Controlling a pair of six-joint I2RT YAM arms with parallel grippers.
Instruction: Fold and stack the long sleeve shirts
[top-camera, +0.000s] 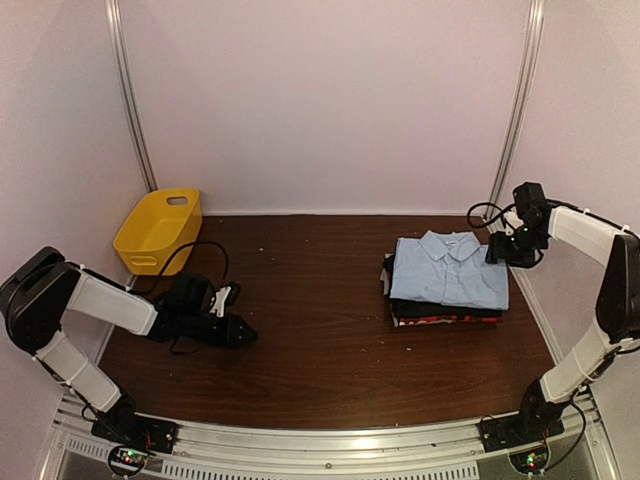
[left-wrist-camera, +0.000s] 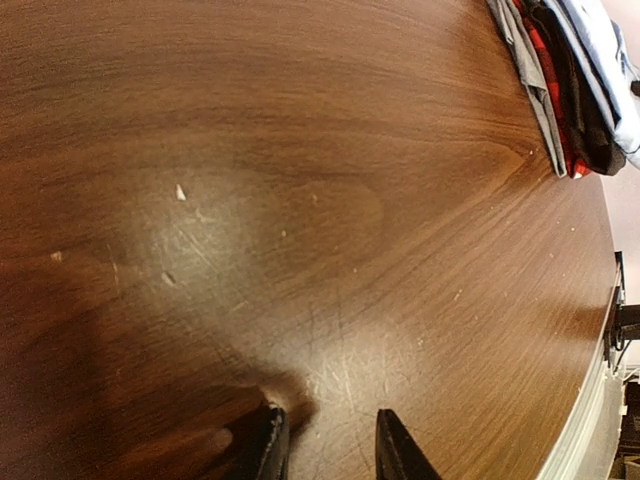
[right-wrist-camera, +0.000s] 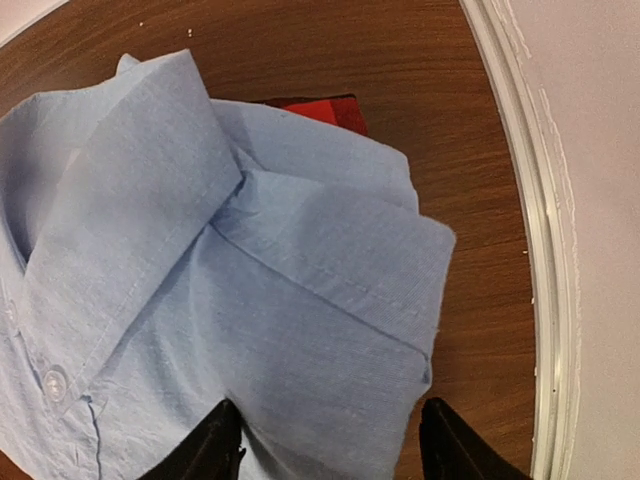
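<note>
The folded light blue shirt (top-camera: 448, 272) lies on a stack of folded shirts (top-camera: 445, 312) at the right of the table, its collar towards the back wall. Black and red cloth shows under its front edge. At the shirt's right side is my right gripper, its fingers (right-wrist-camera: 215, 445) spread apart with the shirt's side edge between them, not clamped. Far to the left, low over bare wood, my left gripper is open and empty. The left wrist view shows the stack's grey, red and black layers (left-wrist-camera: 570, 100) at its upper right corner.
A yellow bin (top-camera: 160, 230) stands at the back left, behind the left arm. The middle of the wooden table (top-camera: 310, 320) is clear. Close to the stack's right side runs the table's edge rail (right-wrist-camera: 540, 250) and wall.
</note>
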